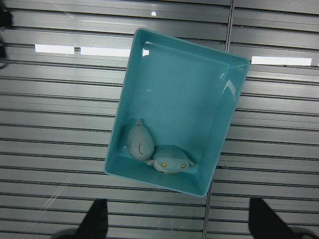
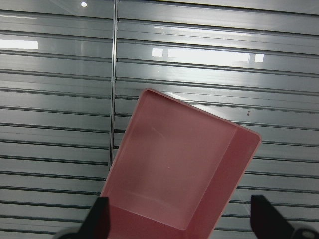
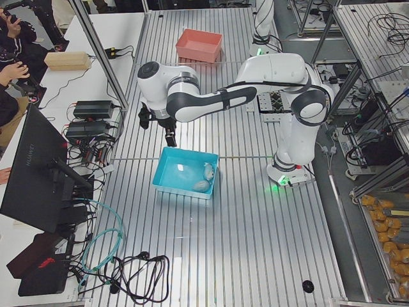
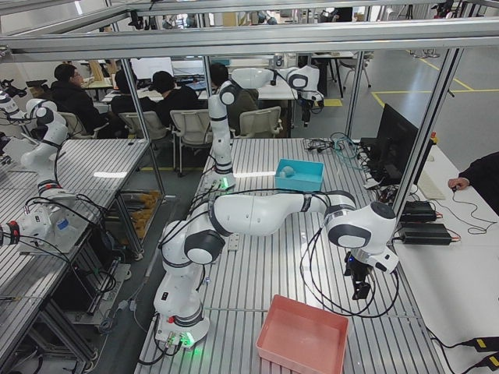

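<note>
A teal bin (image 3: 172,167) holds two pale plush toys, a slim one (image 1: 140,142) and a round one with yellow eyes (image 1: 170,160), both at one end. My left gripper hangs above and beside this bin, its fingers wide apart and empty. An empty red bin (image 4: 302,335) stands on the other part of the slatted table. My right gripper is above it, also open, with nothing between its fingers.
A monitor (image 3: 35,166), black adapters and coiled cables (image 3: 137,278) line the side by the white desk. The slatted surface around both bins (image 3: 243,236) is mostly clear.
</note>
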